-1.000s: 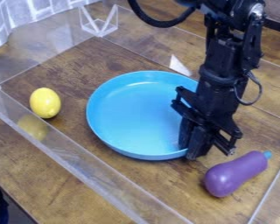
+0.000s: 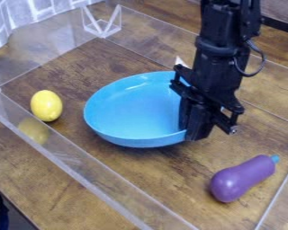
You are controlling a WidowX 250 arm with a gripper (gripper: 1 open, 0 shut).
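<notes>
My black gripper (image 2: 193, 128) reaches down from the top right to the right rim of a blue bowl (image 2: 132, 111), its tip low against the rim. Whether the bowl's edge is between the fingers is unclear, and the fingers appear shut. A yellow lemon-like object (image 2: 46, 105) lies left of the bowl. A purple eggplant-like object (image 2: 237, 182) with a teal tip lies below and right of the gripper.
The wooden board (image 2: 140, 189) has bare room below the bowl and at the upper left. Clear walls line the left side. A small white piece behind the bowl is mostly hidden by the arm.
The gripper has risen and moved slightly away from the front over the last second. The blue bowl has shifted slightly left.
</notes>
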